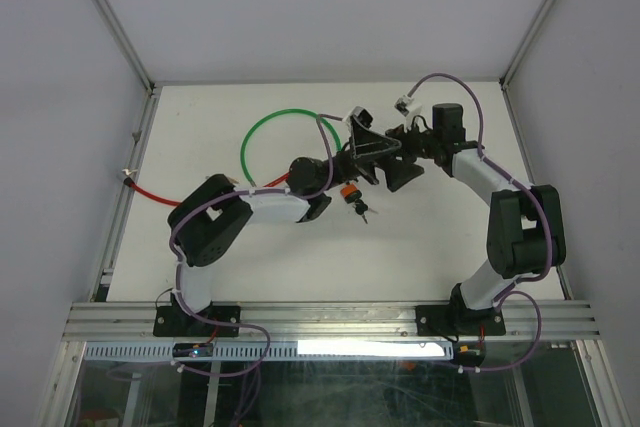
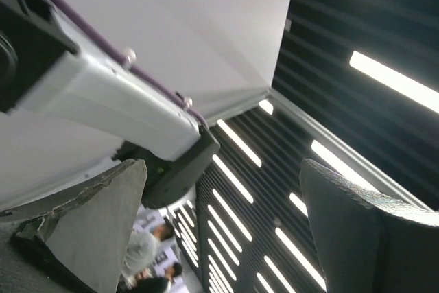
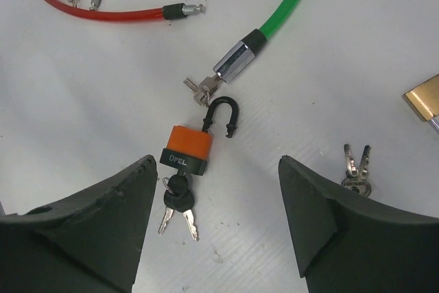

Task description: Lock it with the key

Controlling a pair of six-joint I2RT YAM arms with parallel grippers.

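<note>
An orange padlock (image 3: 188, 143) marked OPEL, its black shackle (image 3: 230, 114) swung up, lies on the white table with black-headed keys (image 3: 180, 200) at its bottom. In the top view it (image 1: 351, 192) sits below the grippers. My right gripper points down above it, fingers apart, nothing between them in its wrist view. My left gripper is open and tilted up, facing ceiling lights, nothing between its fingers. Both grippers crowd together over the middle right of the table.
A green cable lock (image 3: 288, 1), red cable (image 3: 123, 16), brass padlock (image 3: 422, 97) and loose keys (image 3: 356, 180) lie around the orange padlock. The front of the table (image 1: 290, 277) is clear.
</note>
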